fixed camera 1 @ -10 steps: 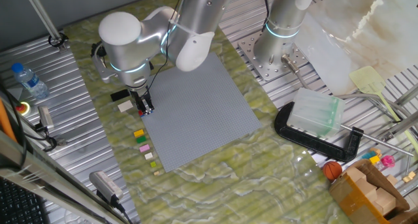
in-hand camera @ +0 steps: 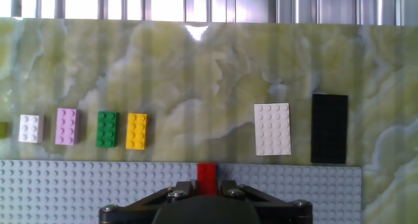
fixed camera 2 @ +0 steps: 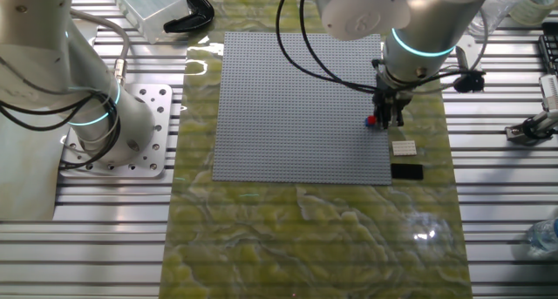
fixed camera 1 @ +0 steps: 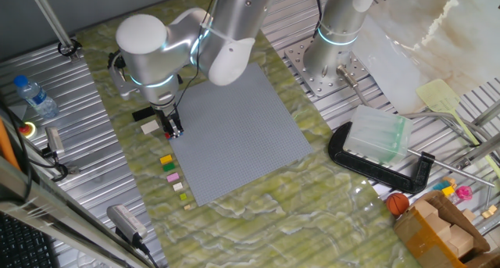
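Observation:
A red brick [in-hand camera: 206, 177] lies at the edge of the grey baseplate [in-hand camera: 85, 185], between the fingers of my gripper in the wrist view. The fingers stand close on either side of it, but whether they press on it is unclear. In exterior view 2 my gripper [fixed camera 2: 390, 120] is low over the baseplate's right edge, with the red brick [fixed camera 2: 372, 120] and a bit of blue [fixed camera 2: 367, 122] showing beside its tips. Exterior view 1 shows my gripper [fixed camera 1: 173, 133] at the baseplate's left corner, partly covering these bricks.
Yellow [in-hand camera: 136, 131], green [in-hand camera: 106, 129], pink [in-hand camera: 66, 127] and small white [in-hand camera: 31, 128] bricks lie beside the baseplate. A larger white brick [in-hand camera: 272, 129] and a black brick [in-hand camera: 329, 128] lie on the other side. Most of the baseplate is bare. A black clamp [fixed camera 1: 383, 171] stands to the right.
The arm shifted slightly and came back to nearly the same place. About a second ago more blue showed at the fingertips in exterior view 1; the loose bricks have not moved.

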